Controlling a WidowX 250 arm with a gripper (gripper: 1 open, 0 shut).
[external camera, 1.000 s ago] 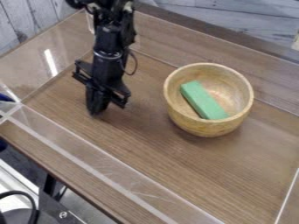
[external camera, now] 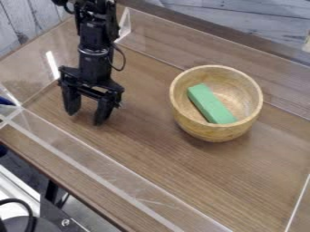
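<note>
The black robot arm stands upright over the left part of the wooden table, its gripper (external camera: 90, 111) low near the tabletop with fingers spread open. I cannot make out anything held between them. To the right, apart from the gripper, a round wooden bowl (external camera: 186, 118) holds a green block (external camera: 211, 103), lying diagonally inside it.
The wooden tabletop (external camera: 169, 181) is clear in the front and middle. A blue and white object (external camera: 7, 113) shows at the left edge, and a dark cable lies at the bottom left corner.
The arm has shifted slightly left and turned, its lower part now more squarely facing the camera. The bowl and green block have not moved.
</note>
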